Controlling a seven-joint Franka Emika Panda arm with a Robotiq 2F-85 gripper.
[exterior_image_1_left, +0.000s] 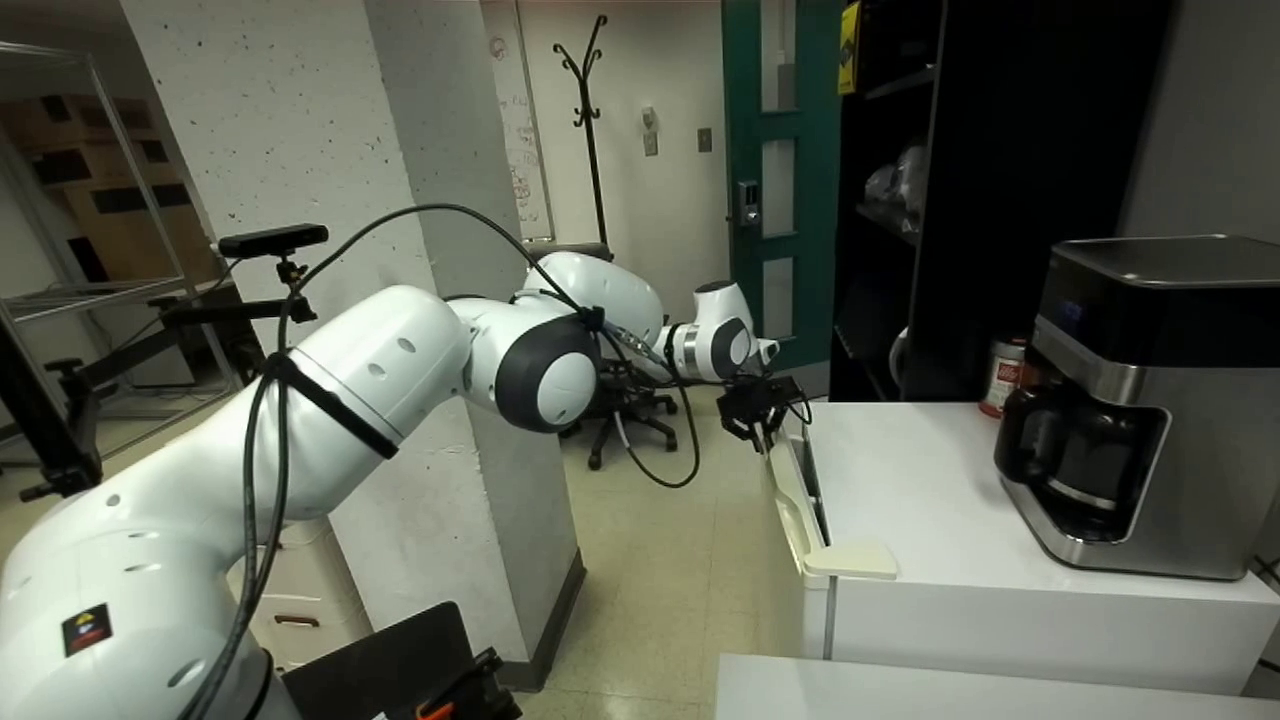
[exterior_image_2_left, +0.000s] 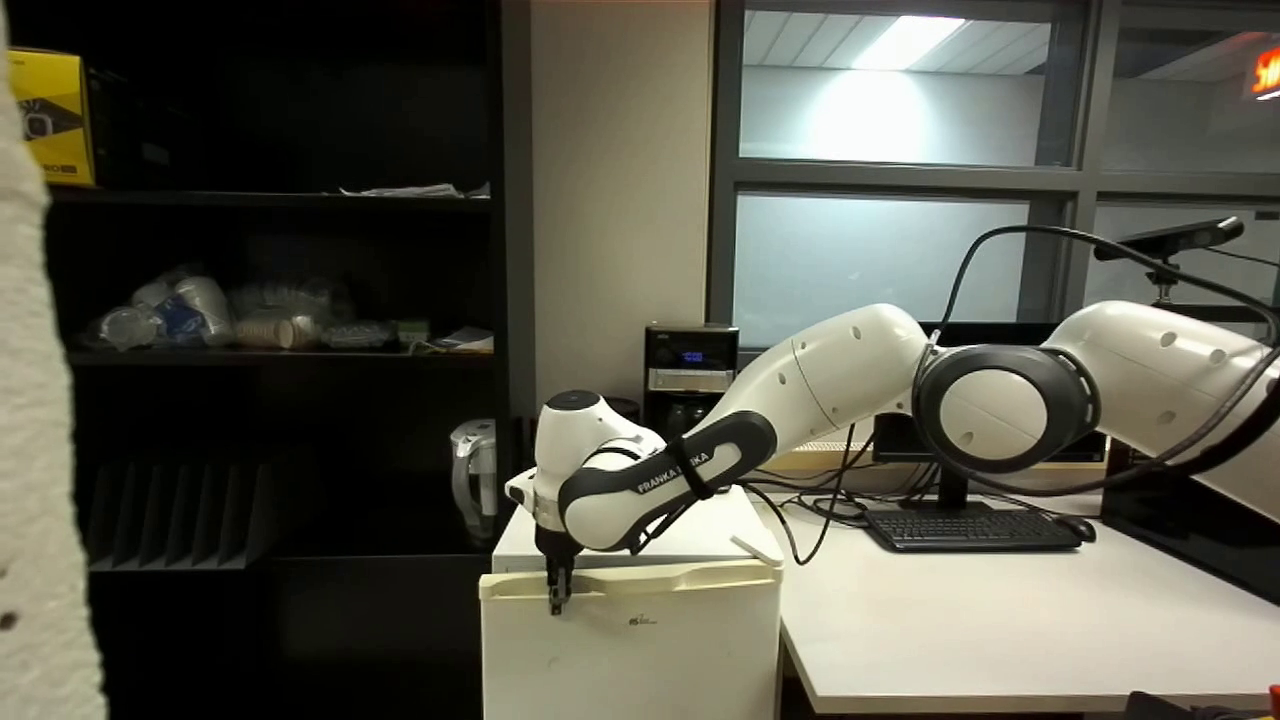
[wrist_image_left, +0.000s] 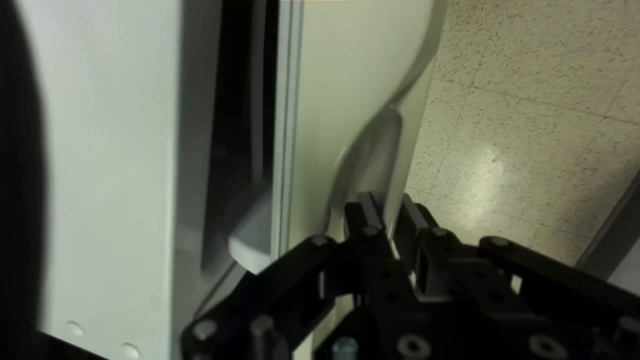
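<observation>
A small white fridge (exterior_image_1_left: 960, 480) has its cream door (wrist_image_left: 342, 78) a little ajar, and a dark gap separates the door from the body in the wrist view. My gripper is shut on the top edge of that door, one finger in the recessed grip and the other on the outer face. In exterior view 2 the gripper (exterior_image_2_left: 559, 600) reaches down over the door's upper edge, left of its middle. Little of the fridge's inside shows through the dark gap.
A coffee maker (exterior_image_1_left: 1152, 408) and a red-labelled jar (exterior_image_1_left: 1003, 378) stand on the fridge top. Tall black shelves (exterior_image_2_left: 288, 360) rise behind, and a white desk (exterior_image_2_left: 996, 612) adjoins in exterior view 2. Bare floor (exterior_image_1_left: 672, 564) lies before the door.
</observation>
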